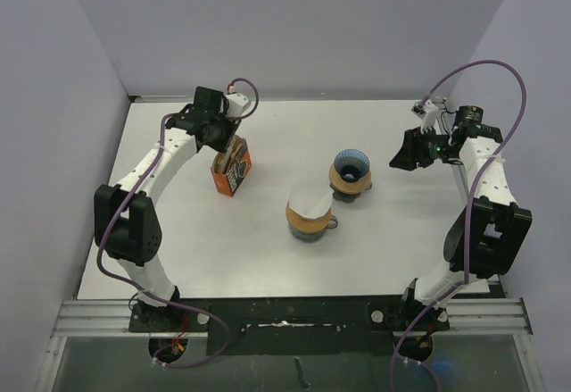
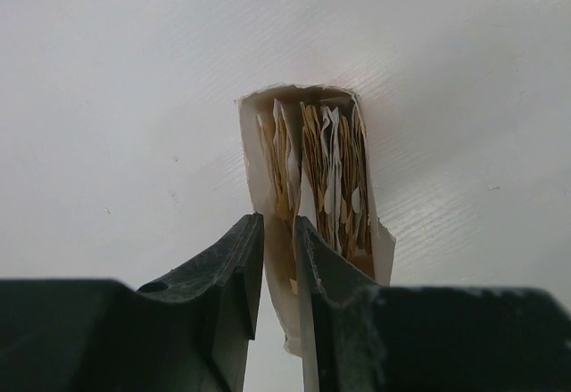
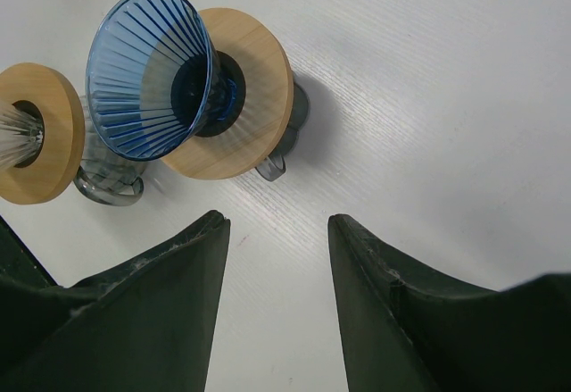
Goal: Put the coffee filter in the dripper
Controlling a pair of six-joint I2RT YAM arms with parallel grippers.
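Note:
The orange filter box (image 1: 231,175) stands upright at the left of the table. Inside its open top, brown and white paper filters (image 2: 335,173) stand on edge. My left gripper is over the near part of the box, its fingers parted by a narrow gap; no filter is clearly gripped. A blue ribbed dripper (image 3: 147,75) rests on a round wooden collar (image 3: 254,88) over a glass server, its cone looking empty. Right of it, above bare table, my right gripper hangs open with nothing between its fingers.
A second, pale dripper (image 1: 311,200) with a wooden collar sits on a glass server (image 1: 308,233), in front and left of the blue one. Bare white table lies between the filter box and both drippers, and along the front.

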